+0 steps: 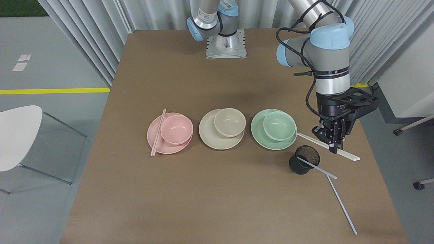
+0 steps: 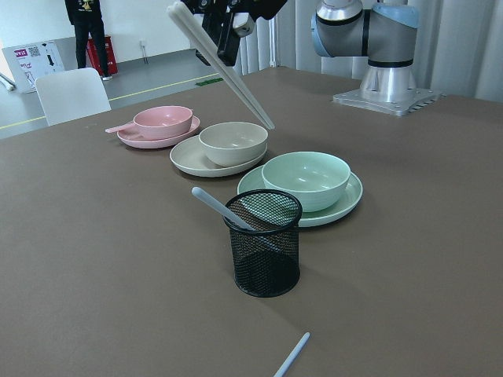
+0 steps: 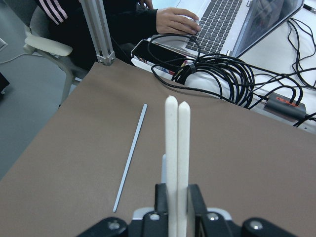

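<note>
My gripper [image 1: 333, 142] is shut on a pair of white chopsticks [image 2: 220, 67], held raised above the table to the right of the green bowl [image 1: 279, 124] on its green plate [image 1: 262, 140]. In the wrist view the two sticks [image 3: 177, 148] lie side by side between the fingers. A black mesh cup [image 2: 266, 267] stands near the green set with a pale blue stick [image 2: 211, 201] in it; another pale blue stick [image 1: 341, 203] lies on the table.
A cream bowl on a plate [image 1: 211, 138] and a pink bowl on a plate with pink chopsticks [image 1: 158, 132] stand to the left. The near table area is clear except for the loose pale blue stick at the right. A laptop and coiled cables [image 3: 222, 74] are beside the table edge.
</note>
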